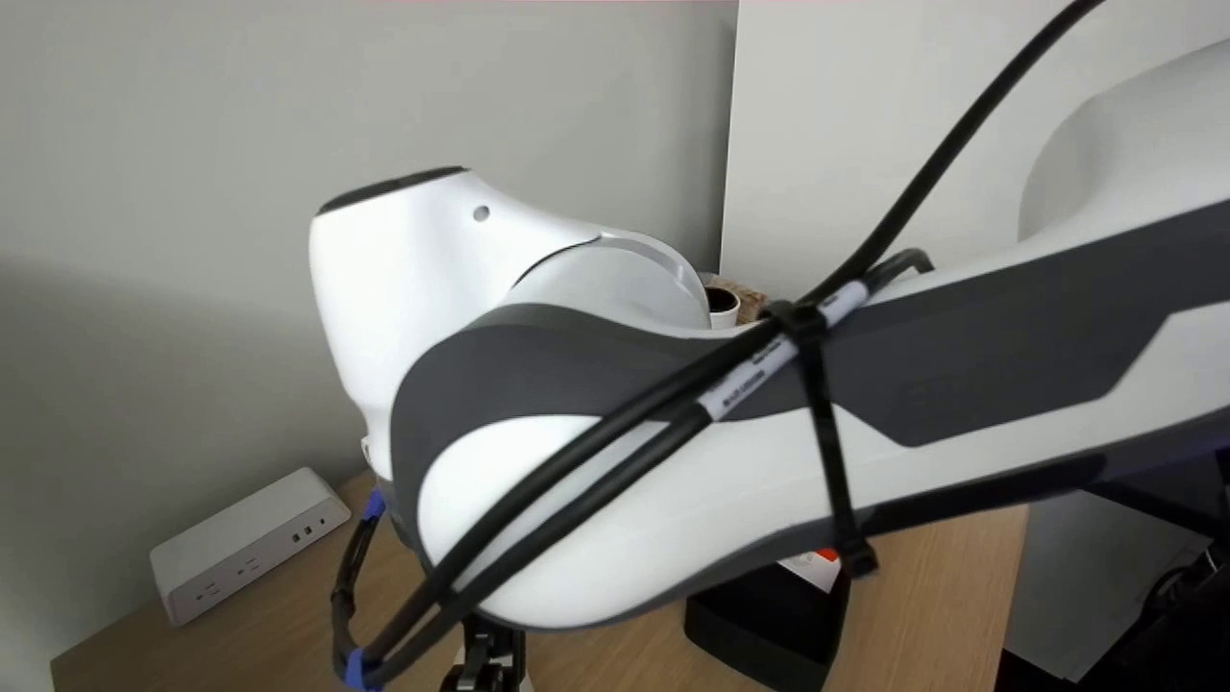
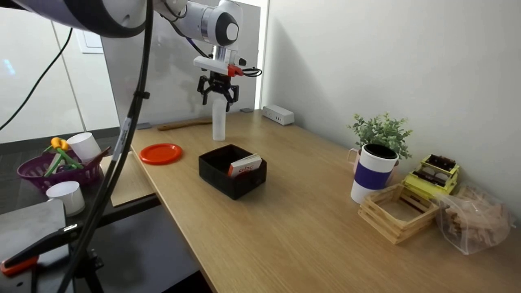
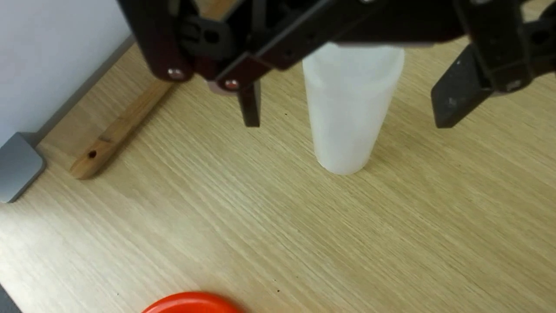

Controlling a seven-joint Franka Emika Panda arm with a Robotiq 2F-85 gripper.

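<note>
A tall white translucent bottle [image 3: 349, 109] stands upright on the wooden table, between the spread fingers of my gripper in the wrist view, with bare gaps on both sides. In exterior view 2 the gripper [image 2: 217, 98] points down over the bottle [image 2: 218, 122], its fingers on either side of the top. The gripper is open. Its body hides the bottle's upper end in the wrist view. In exterior view 1 the arm covers most of the scene, and only a dark part of the gripper shows at the bottom edge.
In exterior view 2 a red plate [image 2: 160, 154] and a black box [image 2: 217, 181] holding cards [image 2: 244, 165] lie nearer the camera. Behind the bottle are a wooden handle [image 2: 183, 124] and a white power strip [image 2: 278, 114]. A mug [image 2: 374, 171] and crate [image 2: 399, 222] stand right.
</note>
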